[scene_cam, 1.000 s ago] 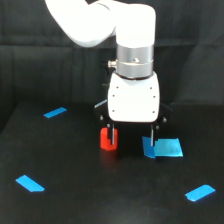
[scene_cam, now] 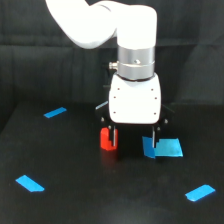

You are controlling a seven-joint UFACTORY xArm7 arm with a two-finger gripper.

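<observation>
In the camera view my white gripper (scene_cam: 134,142) points down over the black table, its two dark fingers spread well apart. It is open, with nothing visible between the fingertips. A small red object (scene_cam: 106,140) stands at the left finger, partly covered by it. Whether the two touch cannot be told. Near the right finger, a blue object (scene_cam: 149,149) stands upright beside a flat light-blue square (scene_cam: 169,147).
Blue strips lie flat on the dark table: one at back left (scene_cam: 55,112), one at front left (scene_cam: 29,184) and one at front right (scene_cam: 200,192). The front middle of the table is bare. Behind hangs a dark curtain.
My gripper is very slightly lower in the view than a second ago. The red object, the blue pieces and the strips look unmoved.
</observation>
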